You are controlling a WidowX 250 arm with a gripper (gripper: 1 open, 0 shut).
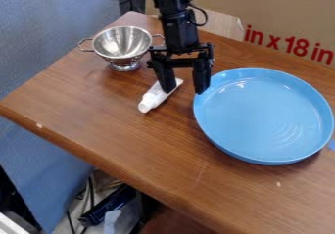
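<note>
My black gripper (183,83) hangs over the middle of the table with its two fingers apart, one on each side above a white tube (155,98) that lies on the wood near the left rim of a large blue plate (262,116). Whether the fingers touch the tube is hard to tell. A small steel colander (121,44) with handles stands behind and to the left of the gripper.
The wooden table (105,130) is clear at the front left and front centre. A cardboard box (281,23) with red print stands behind the table at the back right. Cables and clutter lie below the table's left edge.
</note>
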